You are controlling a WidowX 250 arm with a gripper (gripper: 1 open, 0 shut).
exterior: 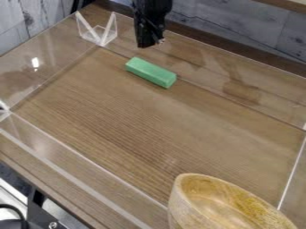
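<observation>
A green block (152, 72) lies on the wooden table (131, 134), toward the back middle. The black gripper (148, 38) is at the top of the view, above and behind the block and apart from it; it is small and dark, and whether it is open or shut cannot be told. A yellow bowl (227, 204) sits at the bottom right, partly out of frame.
A clear plastic piece (98, 30) stands at the back left near the gripper. A tiled wall and wooden ledge bound the back. The middle and front left of the table are clear.
</observation>
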